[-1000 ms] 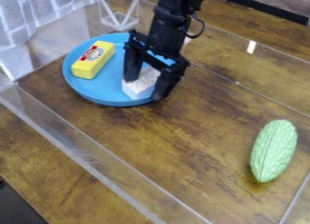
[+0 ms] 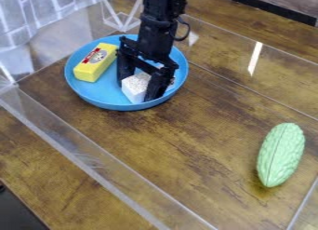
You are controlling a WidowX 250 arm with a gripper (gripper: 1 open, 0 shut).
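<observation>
My black gripper (image 2: 147, 71) reaches down from the top into a blue plate (image 2: 89, 90). Its fingers are around or just over a small white block (image 2: 137, 88) near the plate's middle; whether they grip it is unclear. A yellow box (image 2: 95, 62) with a red label lies in the plate's left side.
A pale green cabbage-like vegetable (image 2: 281, 154) lies on the wooden table (image 2: 162, 169) at the right. Clear plastic or metal edging runs along the left and right. The middle and front of the table are free.
The gripper has moved left and its fingers have drawn closer together around the white block. The yellow box and the green vegetable have not moved.
</observation>
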